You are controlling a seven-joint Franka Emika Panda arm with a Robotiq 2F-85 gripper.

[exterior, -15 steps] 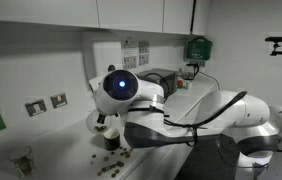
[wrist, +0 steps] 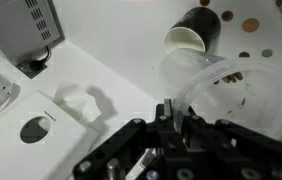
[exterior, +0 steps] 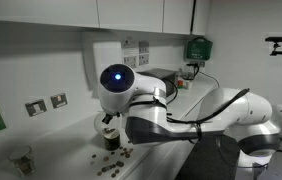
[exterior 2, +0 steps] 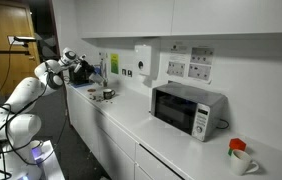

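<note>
A clear plastic cup (wrist: pixel 243 88) is held by my gripper, whose dark fingers are shut on its wall near the rim. In exterior view 1 the clear cup (exterior: pixel 102 124) hangs tilted at the dark cup (exterior: pixel 112 141), and the arm hides most of my gripper. From the wrist, the dark cup (wrist: pixel 203 27) with a pale opening shows just beyond the clear one. Several brown round pieces (wrist: pixel 250 25) lie scattered on the white counter. Some show through the clear plastic; whether any are inside it I cannot tell.
Another clear cup (exterior: pixel 21 159) stands at the counter's left. A white box (wrist: pixel 36 135) and a grey appliance (wrist: pixel 21 35) border the work area. Farther along the counter are a microwave (exterior 2: pixel 187 110) and a white mug (exterior 2: pixel 242 162).
The arm's wrist has risen a little and turned in exterior view 1, and the held clear cup has moved slightly right. The dark cup and scattered pieces look unmoved.
</note>
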